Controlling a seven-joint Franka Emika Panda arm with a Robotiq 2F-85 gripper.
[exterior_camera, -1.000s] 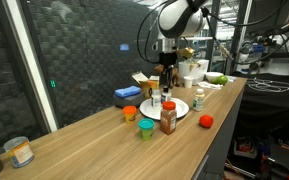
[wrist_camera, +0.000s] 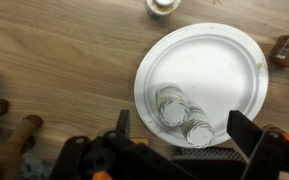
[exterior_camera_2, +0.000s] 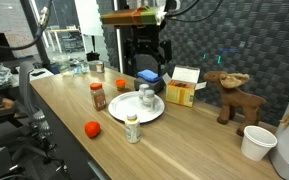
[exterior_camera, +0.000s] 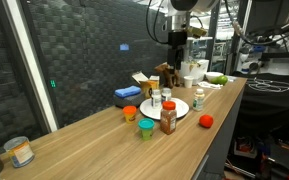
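Above the plate my gripper hangs with its fingers wide open and nothing between them; its dark fingers [wrist_camera: 246,132] frame the lower part of the wrist view. Two small white-capped shakers [wrist_camera: 170,103] stand close together on the round white plate [wrist_camera: 209,60], toward one edge of it. A bottle with a pale cap [exterior_camera_2: 132,128] stands on the table just off the plate. On the plate's other side is a red-lidded jar [exterior_camera: 168,117].
A red tomato [exterior_camera_2: 92,129] lies near the table's front edge. A toy moose [exterior_camera_2: 239,98], a white cup [exterior_camera_2: 256,143], a yellow box [exterior_camera_2: 182,86], a teal cup [exterior_camera: 146,128] and an orange cup [exterior_camera: 130,113] stand around the plate. The table's near left in exterior view 1 is largely clear.
My gripper has risen from low over the shakers to well above the plate. Both shakers remain standing on the plate.
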